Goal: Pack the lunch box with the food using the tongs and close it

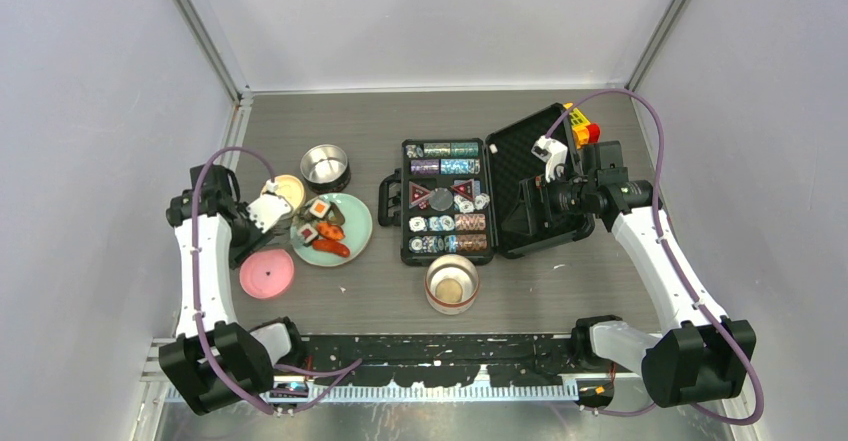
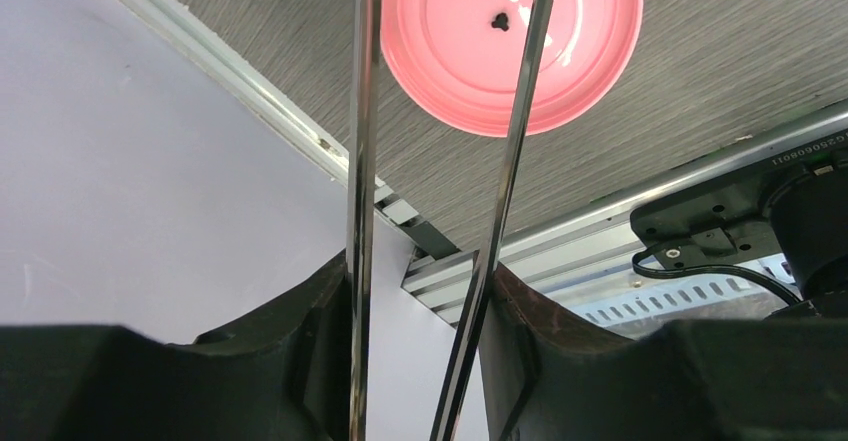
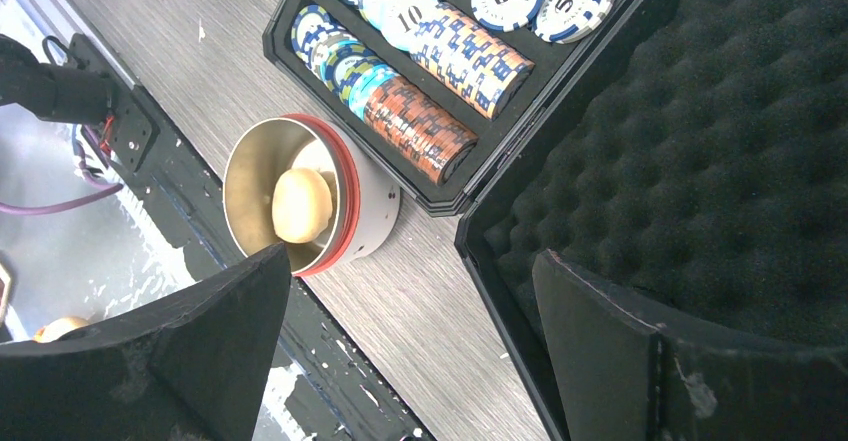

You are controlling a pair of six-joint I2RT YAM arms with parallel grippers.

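Note:
A pink round lid [image 1: 267, 274] lies on the table at the left, and the left wrist view shows the same lid [image 2: 590, 36] beyond my left gripper. That gripper's long thin metal fingers [image 2: 363, 161] stand apart, nothing held between them; their ends run out of frame. Right of it, a pale green plate [image 1: 362, 218] carries sausage-like pieces and white-sided food pieces. A red-rimmed pot [image 1: 452, 304], front centre, contains a round bun [image 3: 302, 205]. My right gripper is open and empty above the black case's lid side.
Poker chips fill the open black case [image 1: 408, 251] at centre. Behind the plate are a steel pot [image 1: 325, 166] and a yellowish round dish [image 1: 290, 189], partly covered by the left arm. A yellow-red object [image 1: 583, 129] sits far right. Bare table lies front left of centre.

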